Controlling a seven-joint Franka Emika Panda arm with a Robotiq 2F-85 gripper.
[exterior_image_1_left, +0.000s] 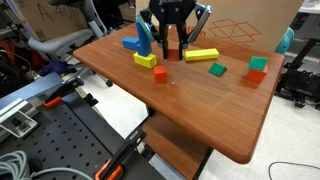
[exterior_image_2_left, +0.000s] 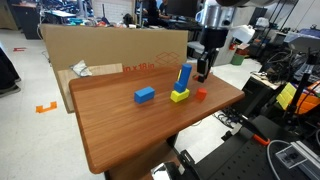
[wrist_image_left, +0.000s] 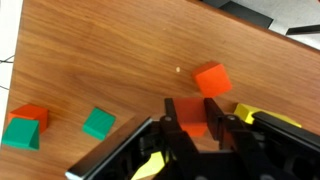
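Observation:
My gripper (exterior_image_1_left: 173, 55) is shut on a red block (wrist_image_left: 190, 113) and holds it above the table. A second red block (exterior_image_1_left: 160, 75) lies on the wood, below and toward the near edge; the wrist view shows this red block (wrist_image_left: 212, 80) just beyond the fingers. In exterior view 2 the gripper (exterior_image_2_left: 203, 76) is dark and small, and the held block cannot be made out there; the red block on the table (exterior_image_2_left: 200, 95) shows beneath it.
Close by, a blue block (exterior_image_2_left: 184, 76) stands upright on a yellow block (exterior_image_2_left: 180, 96). Another blue block (exterior_image_2_left: 145, 95) lies apart. A long yellow block (exterior_image_1_left: 201, 55), a green block (exterior_image_1_left: 217, 69) and a green-on-red pair (exterior_image_1_left: 258, 67) lie across the table. The table's near part (exterior_image_1_left: 215, 115) is otherwise clear.

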